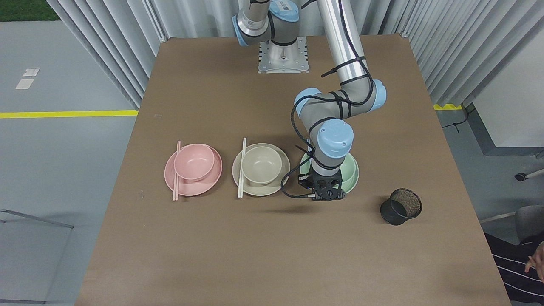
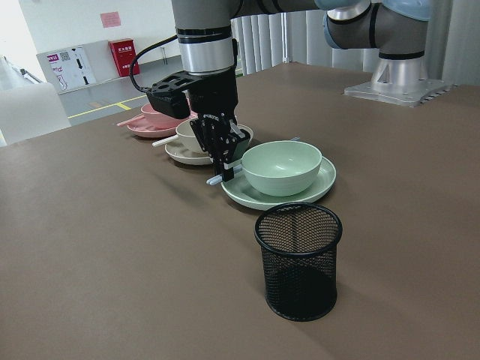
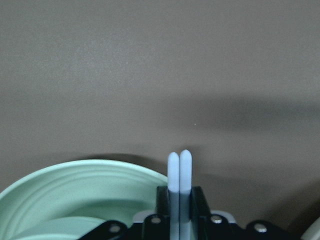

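My gripper is down at the green plate (image 2: pixel 315 190), shut on a pair of pale blue chopsticks (image 3: pixel 185 170) that lie between its black fingers at the plate's edge. A green bowl (image 2: pixel 281 165) sits on that plate. The arm hides much of this setting in the front view. A black mesh pen holder (image 1: pixel 400 208) stands on the table to the right, apart from the plate.
A cream bowl (image 1: pixel 261 164) on a plate with chopsticks (image 1: pixel 242 176) is beside my gripper; a pink bowl (image 1: pixel 194 161) with plate and chopsticks is further left. The table's front part (image 1: pixel 290 260) is clear.
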